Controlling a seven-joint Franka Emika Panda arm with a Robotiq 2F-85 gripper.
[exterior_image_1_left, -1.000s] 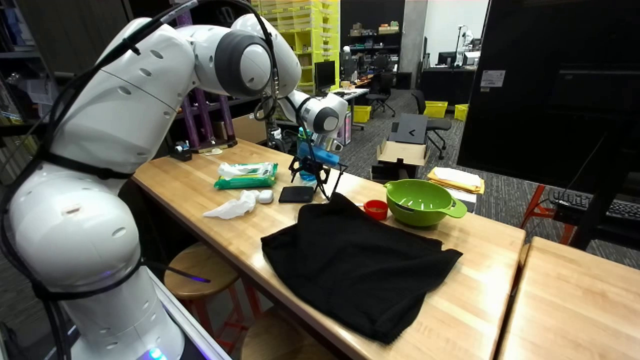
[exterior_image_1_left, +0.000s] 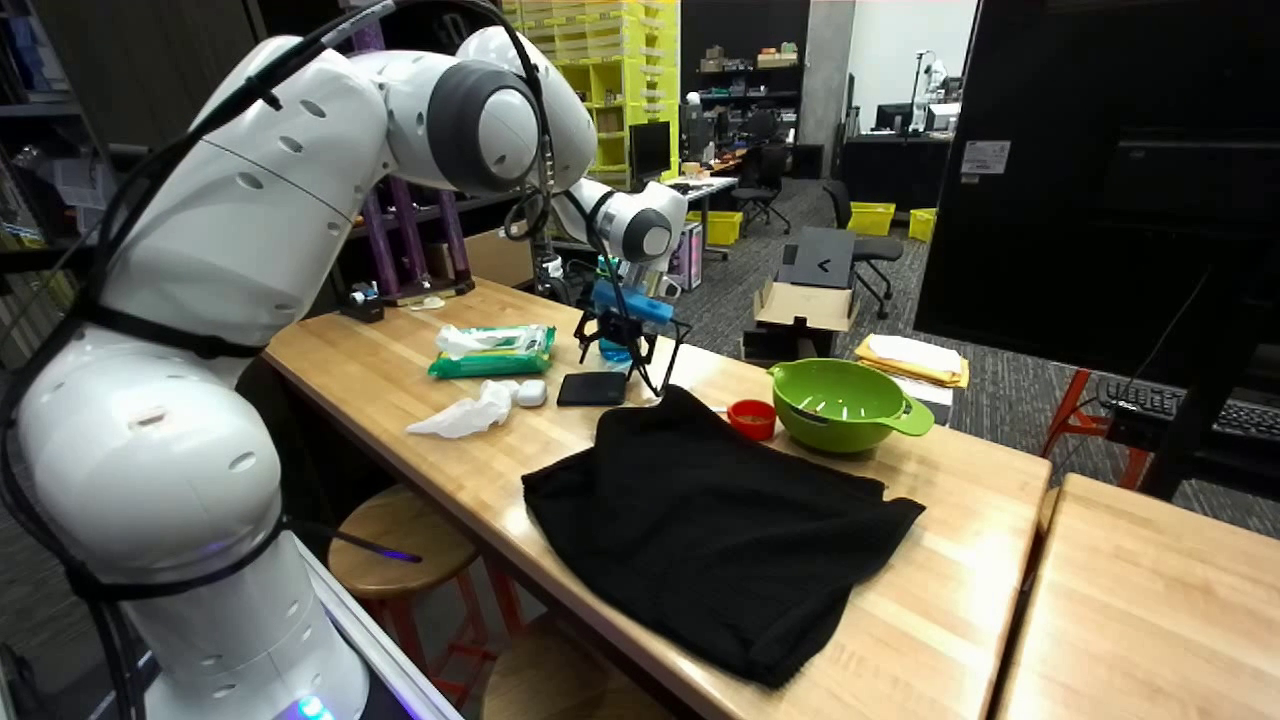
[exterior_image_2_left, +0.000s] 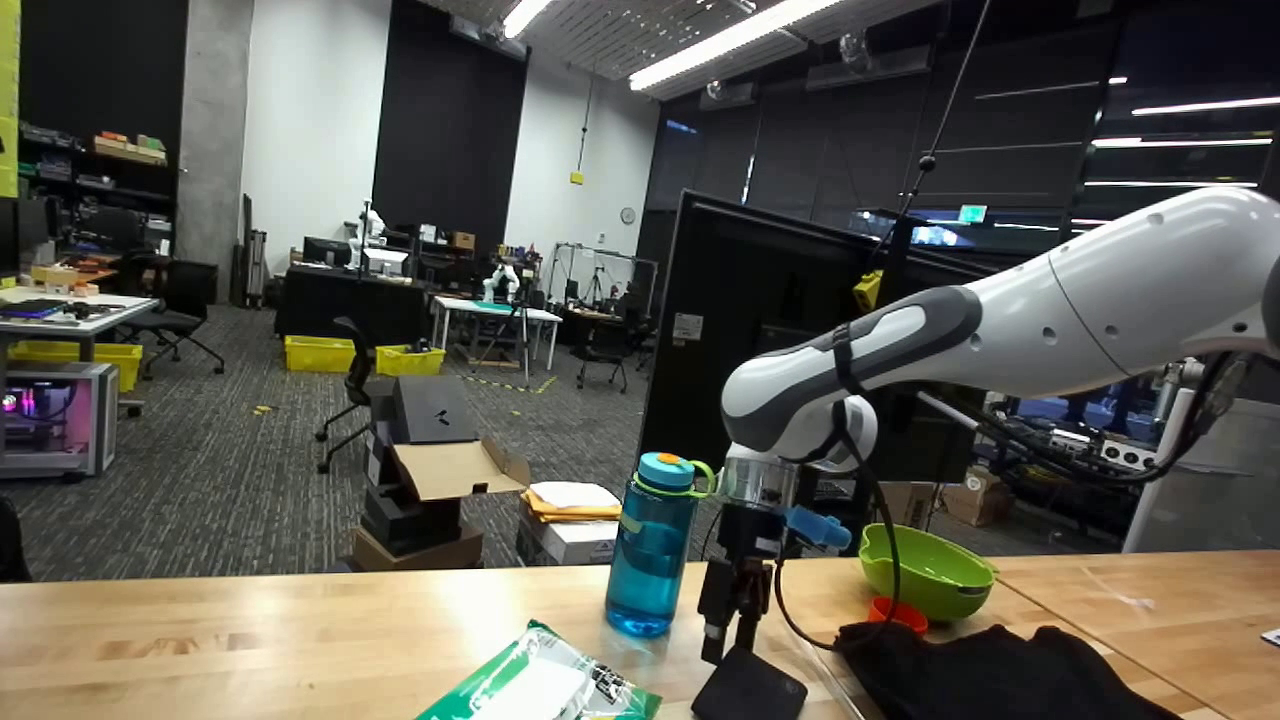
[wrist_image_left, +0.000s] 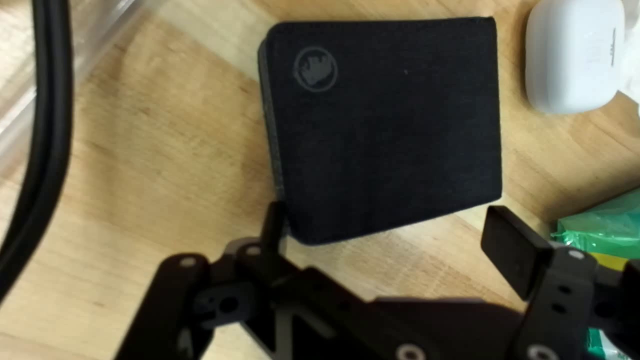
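Note:
A flat black wallet-like item (wrist_image_left: 384, 129) with a round logo lies on the wooden table. It also shows in exterior view 1 as a dark square (exterior_image_1_left: 591, 389) between the white case and the black cloth. My gripper is open above the table at the item's near edge, its two fingers set wide apart with nothing held. In the wrist view the left finger (wrist_image_left: 274, 231) overlaps the item's lower left corner, and whether they touch I cannot tell. The right finger (wrist_image_left: 510, 249) stands clear of its lower right corner.
A white case (wrist_image_left: 573, 57) and green wipes pack (exterior_image_1_left: 492, 352) lie close by. Behind the gripper stands a blue bottle (exterior_image_2_left: 651, 552). A black cloth (exterior_image_1_left: 732, 516), red cup (exterior_image_1_left: 752, 418) and green colander (exterior_image_1_left: 834, 402) occupy the other side. The table's right end is bare.
The forearm and gripper have shifted very slightly to the left in exterior view 1. The black item and the other objects lie where they were.

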